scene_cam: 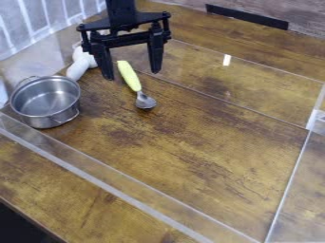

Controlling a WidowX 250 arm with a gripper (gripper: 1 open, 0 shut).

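Observation:
My black gripper [129, 66] stands open above the wooden surface at the upper left, its two fingers hanging apart over a spoon with a yellow handle [128, 78]. The spoon lies on the wood, its metal end toward the front; whether a finger touches it I cannot tell. A steel pot [46, 101] sits at the left. Behind it a white object [80, 61] is partly hidden by the gripper.
Clear barriers or panels run along the left, front and right of the wooden surface [203, 142]. A small white mark [227, 60] is at the upper right. The middle and right are clear.

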